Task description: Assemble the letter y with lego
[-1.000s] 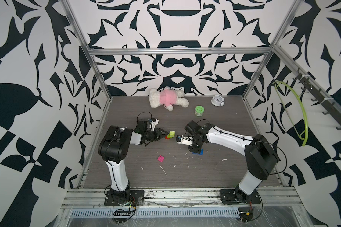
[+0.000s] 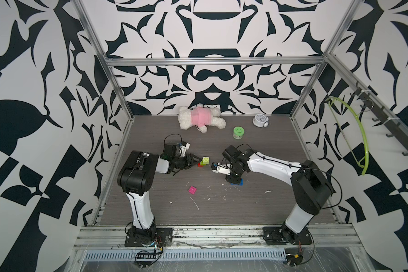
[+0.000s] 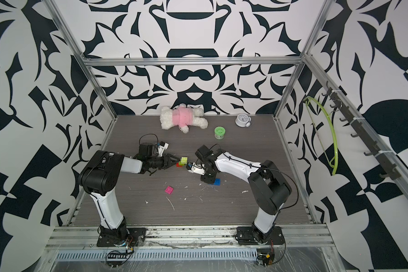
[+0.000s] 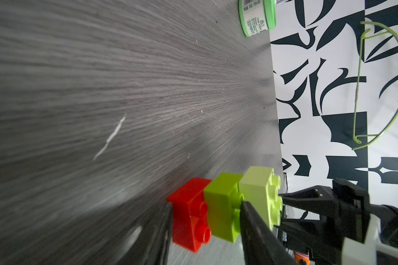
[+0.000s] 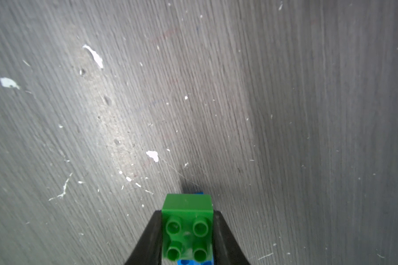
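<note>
My left gripper is shut on a joined group of bricks: red (image 4: 188, 227), lime (image 4: 219, 205) and pale yellow-green (image 4: 256, 190). In the right wrist view, my right gripper is shut on a green brick (image 5: 188, 203), studs facing the camera, directly over a blue piece (image 5: 196, 261) that is mostly hidden; whether they touch I cannot tell. A pink brick (image 2: 192, 190) lies on the table, front of centre.
A pink-and-white plush toy (image 2: 201, 117), a green-lidded tub (image 2: 238, 132) and a white clock (image 2: 260, 120) stand along the back of the table (image 2: 149, 136). The front middle is mostly clear.
My right arm has shifted very slightly; the left arm and the loose objects show no visible movement.
</note>
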